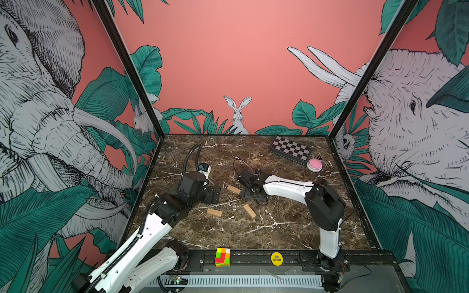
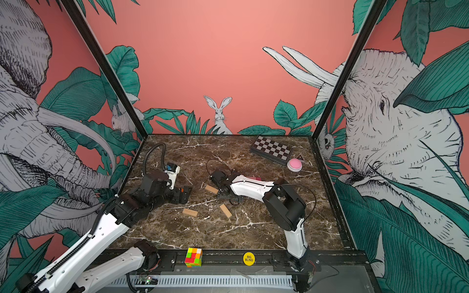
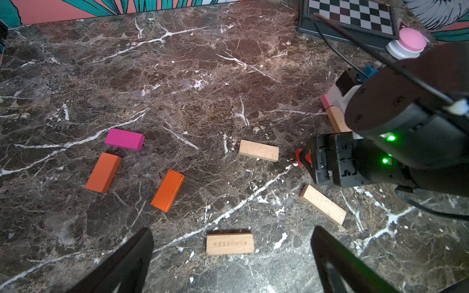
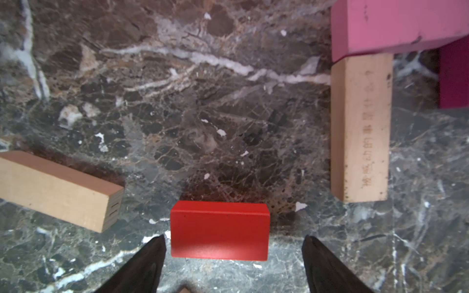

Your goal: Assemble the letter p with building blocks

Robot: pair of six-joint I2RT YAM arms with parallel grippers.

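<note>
Below and between the spread fingers of my right gripper lies a red block [image 4: 219, 234], with a gap showing on each side. To its right, a wooden block [image 4: 364, 127] touches a pink block [image 4: 398, 26], and a dark magenta block [image 4: 454, 73] is partly cut off. My left gripper hangs open over the table, nothing between its fingers. The left wrist view shows a magenta block [image 3: 124, 139], two orange blocks [image 3: 103, 172], and three loose wooden blocks [image 3: 259, 150].
A checkered board [image 1: 290, 149] and a pink button [image 1: 315, 165] stand at the back right. The puzzle cube [image 1: 222, 256] sits on the front edge. Free table lies at the back middle and the front right.
</note>
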